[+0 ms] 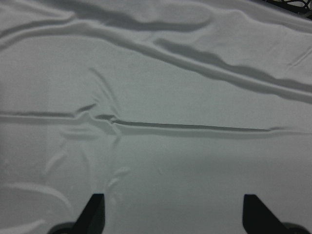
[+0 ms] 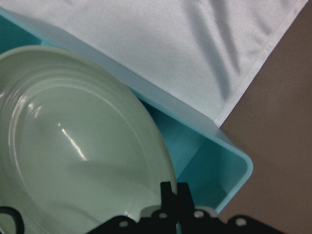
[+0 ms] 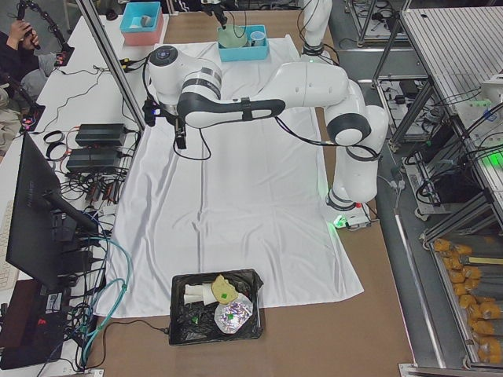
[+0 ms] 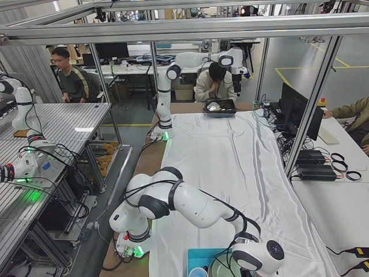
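Note:
A pale green plate (image 2: 78,136), also small at the top of the camera left view (image 3: 229,38), is held by my right gripper, shut on its rim, over a blue bin (image 2: 219,170). A light blue cup (image 3: 256,38) is in that bin (image 3: 244,55). My left gripper is open above the white cloth (image 1: 185,165), with nothing between its fingers.
A black tray (image 3: 181,314) with a yellow item, a foil round and white items sits at the cloth's near end. A monitor (image 3: 39,212) and cables line the left side. The cloth's middle is clear.

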